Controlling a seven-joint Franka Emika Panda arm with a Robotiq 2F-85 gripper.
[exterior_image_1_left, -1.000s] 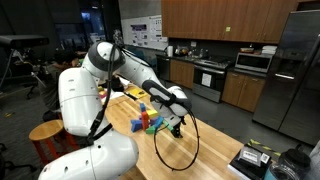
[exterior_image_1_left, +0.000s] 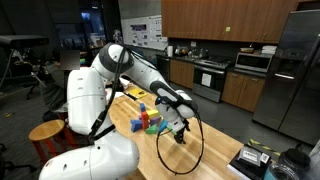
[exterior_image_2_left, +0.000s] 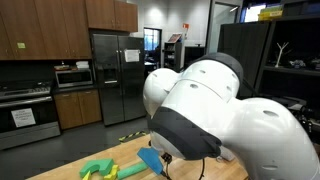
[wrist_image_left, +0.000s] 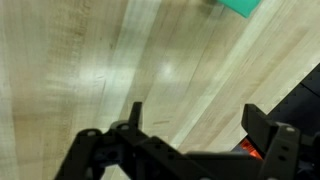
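Over the wooden table (exterior_image_1_left: 205, 160) my gripper stands open, with bare table showing between its fingers in the wrist view. A green block (wrist_image_left: 240, 4) is cut off by the top edge of that view, apart from the fingers. In exterior view 1 the gripper (exterior_image_1_left: 181, 134) hangs to the right of a cluster of coloured blocks (exterior_image_1_left: 145, 118); its dark fingertips are visible there, just above the table. Exterior view 2 shows a large green block (exterior_image_2_left: 96, 167) and a blue piece (exterior_image_2_left: 150, 158) near the arm, which hides much of the table.
Dark cylindrical objects (exterior_image_1_left: 292, 163) stand at the table's right end, near some small items (exterior_image_1_left: 252, 157). Clear table lies in front of the gripper and to its right. A red stool (exterior_image_1_left: 47, 131) stands off the left side.
In exterior view 1, the arm's end has shifted slightly right and down over the last second. The blocks look unmoved.
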